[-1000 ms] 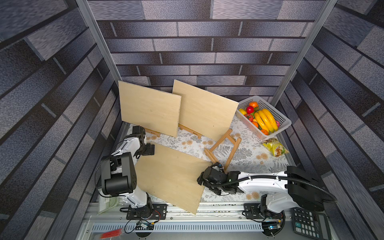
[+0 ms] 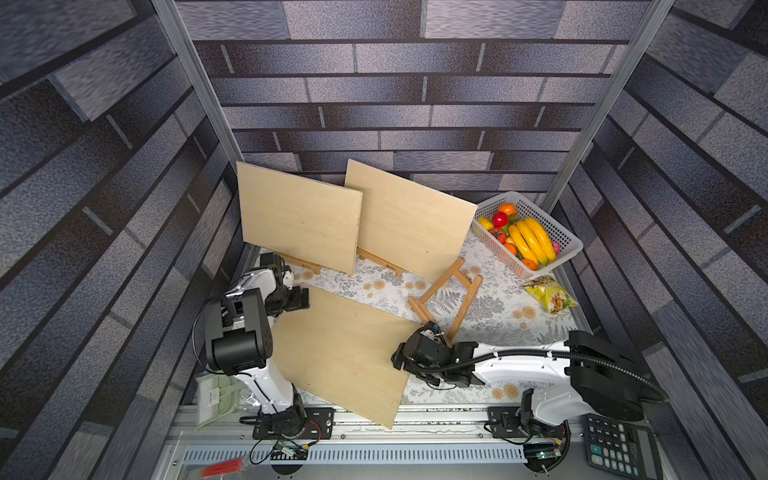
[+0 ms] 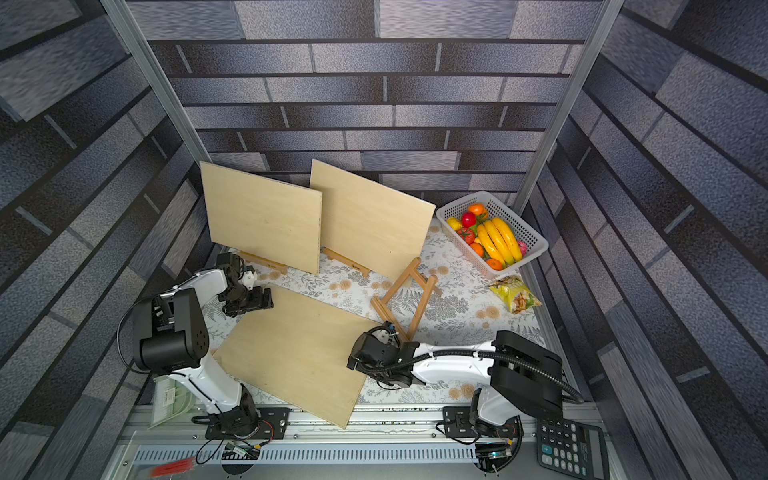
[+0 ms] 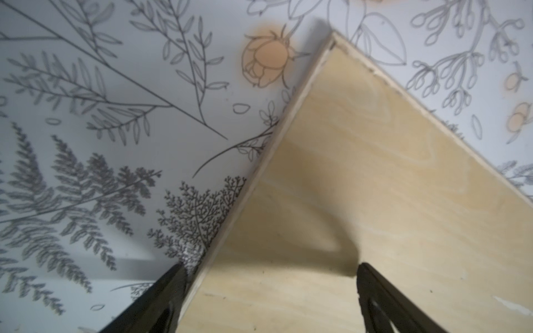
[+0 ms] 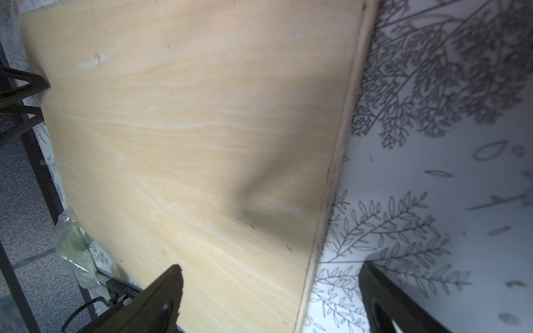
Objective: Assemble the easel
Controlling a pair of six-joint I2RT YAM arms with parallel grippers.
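A flat wooden board [image 2: 340, 352] lies on the patterned table between my arms. My left gripper is open over the board's far left corner, its fingers on either side of one edge in the left wrist view, nothing held. Across the board's right edge, my right gripper is open too, one finger over the board and the other over the tablecloth. Whether either touches the board cannot be told. An empty wooden easel stand [image 2: 454, 292] stands just beyond the right gripper. Two more boards, a left one [image 2: 300, 212] and a right one [image 2: 412, 216], stand upright at the back on wooden supports.
At the back right is a grey basket [image 2: 569, 245] of fruit, with a yellow snack bag [image 2: 549, 294] in front of it. A pale green container [image 2: 214, 400] sits by the left arm's base. Open tablecloth lies right of the stand.
The left arm has shifted slightly, its forearm moving a little toward the back. My right gripper has moved slightly left, further over the board's edge. The boards and stand have stayed put.
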